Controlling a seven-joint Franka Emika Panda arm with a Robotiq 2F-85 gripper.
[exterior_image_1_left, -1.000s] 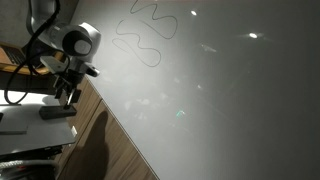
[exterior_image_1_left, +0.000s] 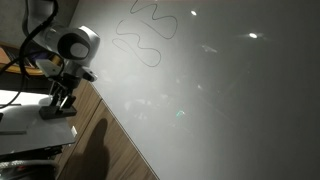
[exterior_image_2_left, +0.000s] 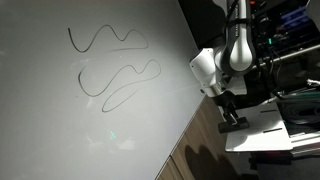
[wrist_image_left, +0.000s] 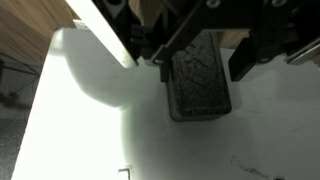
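A dark, block-shaped eraser (wrist_image_left: 198, 90) lies on a white surface (wrist_image_left: 95, 120). In the wrist view my gripper is partly open, its dark fingers (wrist_image_left: 241, 60) at either side of the block's far end. Whether both fingers touch it is hard to tell in the dim light. From outside, the gripper (exterior_image_1_left: 62, 103) reaches down onto the eraser (exterior_image_1_left: 58, 113). Exterior view 2 shows the same eraser (exterior_image_2_left: 233, 126) under the fingers, still resting on the white surface.
A large whiteboard (exterior_image_2_left: 80, 130) carries two wavy dark lines (exterior_image_2_left: 120, 80). Wood-grain panelling (exterior_image_1_left: 105, 145) runs between the board and the white surface. Cables hang close to the arm (exterior_image_1_left: 70, 45).
Over the last second my gripper has come down to the eraser. Between about a second ago and now the arm has moved down toward the eraser, and the eraser appears in the same place.
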